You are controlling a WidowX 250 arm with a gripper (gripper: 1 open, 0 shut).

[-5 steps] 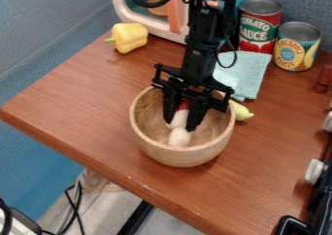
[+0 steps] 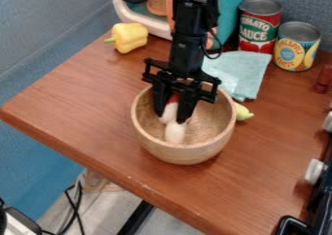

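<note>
My black gripper (image 2: 173, 107) reaches down into a wooden bowl (image 2: 191, 153) near the middle of the table (image 2: 91, 122). Between and below its fingers is a white, elongated object (image 2: 174, 132) with a red top, lying or standing in the bowl. Whether the fingers grip it is unclear.
A yellow pepper-like object (image 2: 128, 38) sits at back left, a light cloth (image 2: 238, 72) behind the bowl, two cans (image 2: 258, 25) at back right. A small yellow object (image 2: 243, 113) is right of the bowl; black equipment stands at the right edge.
The gripper has shifted slightly left and up compared with about a second ago.
</note>
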